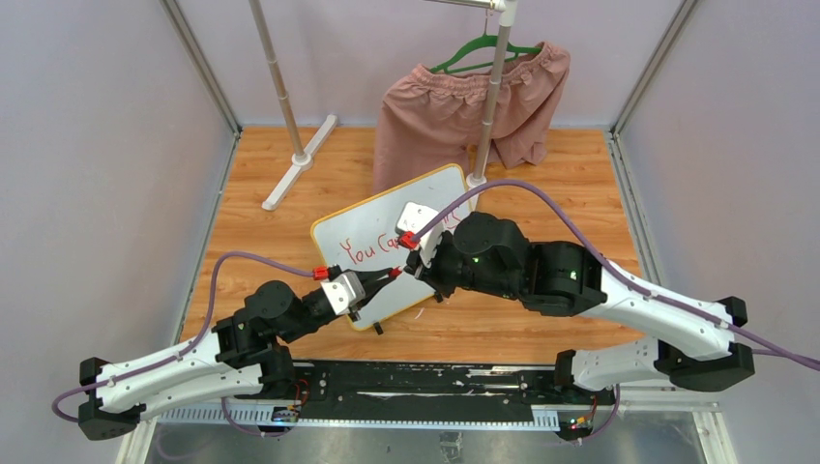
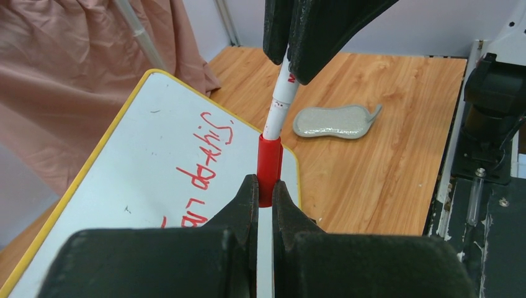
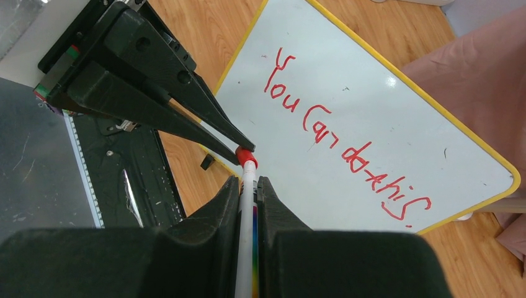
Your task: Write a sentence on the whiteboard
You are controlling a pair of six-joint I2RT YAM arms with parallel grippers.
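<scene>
The whiteboard with a yellow edge lies tilted on the table, and red handwriting reading "You Can do this" with a dot runs across it. A white marker with a red cap is held between both arms, over the board's near part. My left gripper is shut on the red cap. On the white barrel, my right gripper is shut, its dark fingers showing at the top of the left wrist view. Cap and barrel meet in one line; whether the cap is fully seated cannot be told.
A grey eraser-like pad rests on the wooden table right of the board. Behind the board, pink shorts hang from a green hanger on a rack with a white foot. Bare table lies left and right.
</scene>
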